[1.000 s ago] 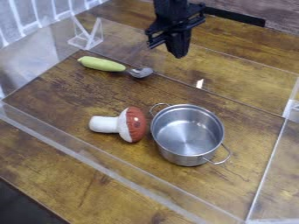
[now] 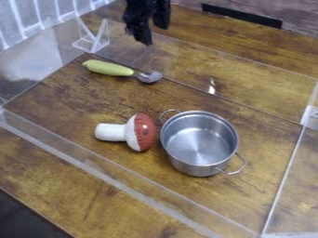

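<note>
My black gripper (image 2: 144, 30) hangs at the top of the camera view, high above the table and behind the objects, open with nothing visible between its fingers. A steel pot (image 2: 199, 139) with two wire handles stands at the centre right. Left of it lies a red-and-white mushroom (image 2: 125, 133). Farther back on the left, a yellow corn cob (image 2: 108, 68) lies with a metal spoon or ladle (image 2: 148, 76) beside its right end, partly touching or overlapping.
Clear plastic panels border the wooden table (image 2: 74, 181), with a small white bracket (image 2: 92, 37) at the back left. The back right and the front left of the table are clear.
My gripper has moved left and up toward the top edge of the view, away from where it hung over the back centre. The objects on the table are unchanged.
</note>
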